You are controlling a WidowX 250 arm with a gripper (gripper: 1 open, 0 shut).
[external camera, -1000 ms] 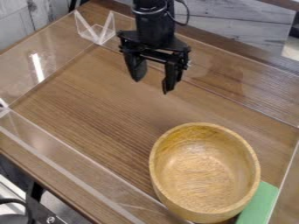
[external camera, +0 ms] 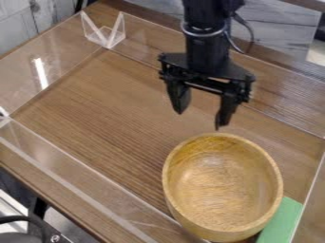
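My black gripper hangs in the upper middle, pointing down over the wooden table, its two fingers spread apart with nothing seen between them. A tan round bowl sits at the lower right, just below and slightly right of the gripper.
A green object lies at the bottom right corner beside the bowl. A clear wire-like stand is at the upper left. The left and centre of the table are otherwise bare. A marbled wall runs along the back.
The gripper has moved forward and to the right, closer to the bowl. The bowl has not moved.
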